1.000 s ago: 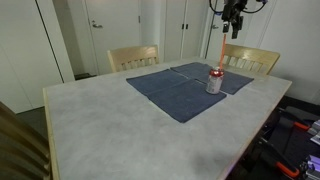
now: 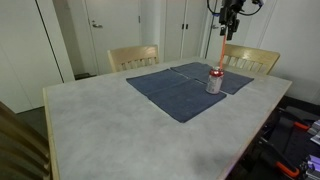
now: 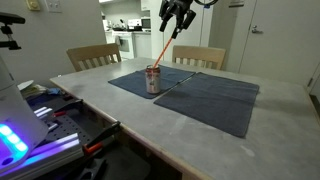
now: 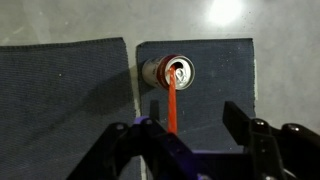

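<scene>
A small metal can (image 2: 216, 82) stands upright on a dark placemat near the right end of the table. From the can's top rises a long thin orange straw (image 3: 168, 46), leaning slightly. My gripper is high above the can, pointing down. In the wrist view its two dark fingers stand well apart, with the straw (image 4: 172, 105) running from the can's opening up through the gap, nearer the left finger. The gap shows the fingers open; neither finger visibly pinches the straw. The straw's uppermost end is hard to make out against the gripper.
Dark placemats (image 3: 214, 100) lie flat on the pale table (image 2: 100, 130), whose near-left part is bare. Wooden chairs (image 2: 133, 57) line the far side. The robot's base and cables sit beside the table's edge.
</scene>
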